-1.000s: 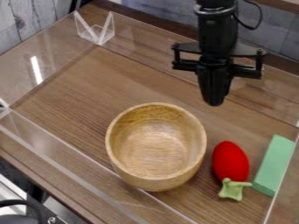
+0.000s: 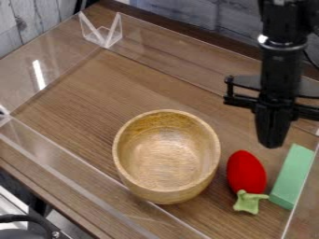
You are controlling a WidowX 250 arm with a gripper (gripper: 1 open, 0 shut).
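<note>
The black gripper [image 2: 270, 119] hangs over the right side of the table, shut, with nothing visible between its fingers. Below it lie a red strawberry-like toy [image 2: 245, 174] with a pale green top and, to the right, a light green block [image 2: 292, 177]. To their left sits an empty tan wooden bowl [image 2: 165, 154].
The wooden table [image 2: 88, 112] is clear across its left and middle. A clear plastic object [image 2: 103, 31] stands at the back left, and the table's edge runs along the lower left.
The gripper has moved to the right and slightly lower, from above the middle-right to above the green block's side. The objects on the table have stayed put.
</note>
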